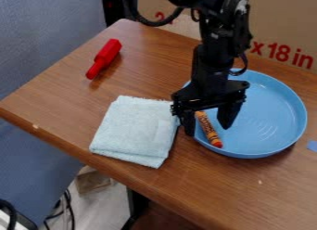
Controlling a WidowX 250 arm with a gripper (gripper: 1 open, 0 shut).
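My black gripper point(209, 111) is low over the left part of a blue plate point(272, 113). An orange stick-like object with a red tip point(212, 134) lies on the plate beneath it, partly hidden by the fingers. Whether the fingers are open or closed on it is unclear. A folded light-blue cloth point(130, 132) lies on the wooden table left of the plate.
A red object point(104, 58) lies at the back left of the table point(62, 108). A cardboard box point(279, 34) stands behind. The table's left edge drops toward the floor. Bare wood lies around the red object.
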